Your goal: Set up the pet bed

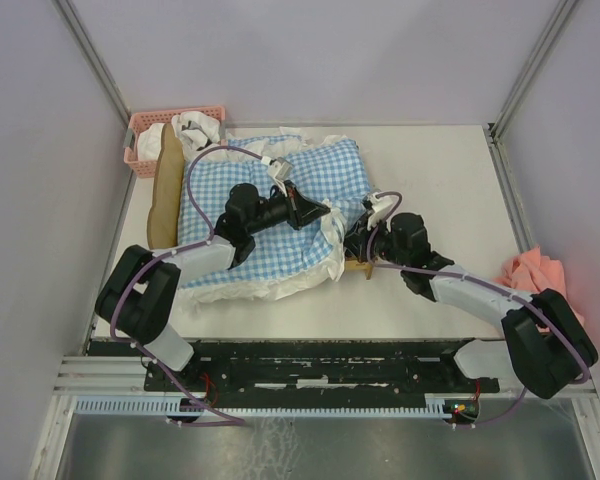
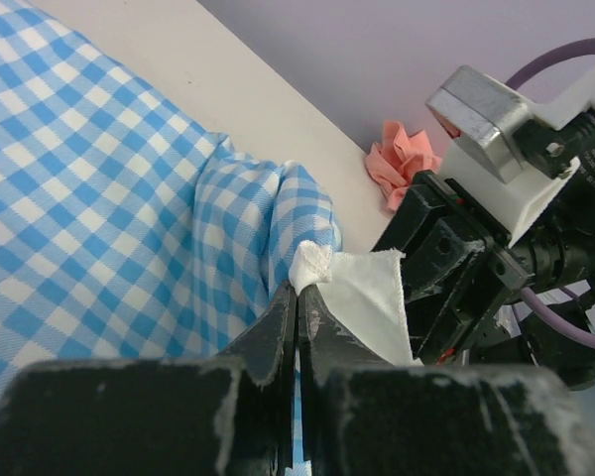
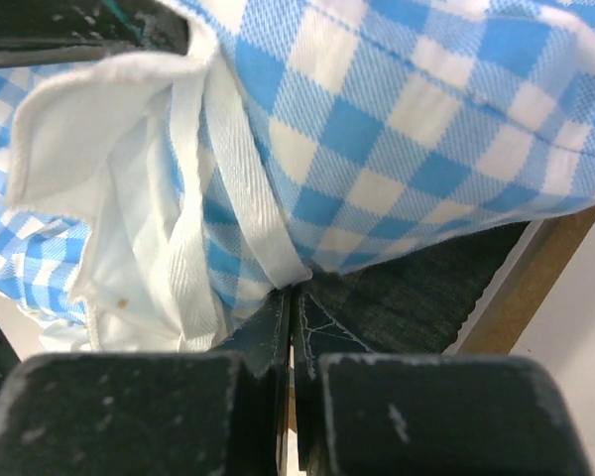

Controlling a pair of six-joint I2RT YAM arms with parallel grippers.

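Note:
A blue-and-white checked cover [image 1: 260, 245] with white trim is spread over the left and middle of the table. My left gripper is shut on a white cloth flap [image 2: 362, 293] at the cover's right edge. Close beside it, my right gripper is shut, its tips at the lower end of a white strip [image 3: 246, 183]; whether the strip is pinched cannot be made out. Under the checked cloth in the right wrist view lies a dark panel [image 3: 416, 288] with a wooden edge [image 3: 545, 283]. The rest of that wooden piece is mostly hidden.
A long brown padded piece [image 1: 166, 190] stands along the cover's left side. Behind it is a pink basket [image 1: 132, 155] holding white cloth [image 1: 195, 130]. Pink cloth [image 1: 533, 275] lies at the far right. The table's right side is otherwise bare beyond my right arm.

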